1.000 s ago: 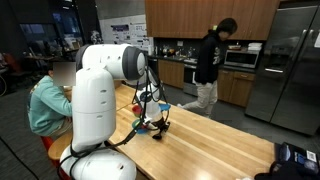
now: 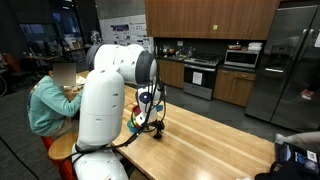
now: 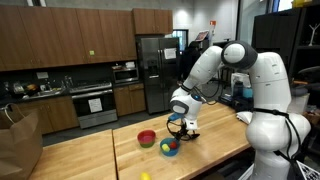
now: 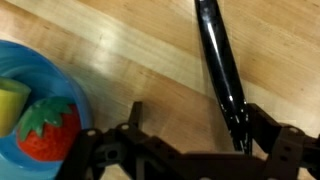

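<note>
My gripper stands open low over the wooden table, its two fingers wide apart at the bottom of the wrist view. A long, glossy black object (image 4: 222, 65) runs down the right side of that view to the right finger; its lower end is partly hidden there, and I cannot tell whether they touch. Left of the gripper is a blue bowl (image 4: 75, 92) holding a toy strawberry (image 4: 46, 138) and a yellow-green piece (image 4: 10, 105). In exterior view 2 the gripper (image 3: 184, 134) is just behind the blue bowl (image 3: 175, 151).
A red bowl (image 3: 146, 138) stands left of the blue one. A small yellow object (image 3: 145, 176) lies near the front. The table (image 2: 210, 145) has broad clear space on its right side in exterior view 1. A seated person (image 2: 50, 108) is at the left.
A person walking behind the table has gone rightward out of exterior view 1. The arm keeps nearly the same pose, with the gripper still low at the table.
</note>
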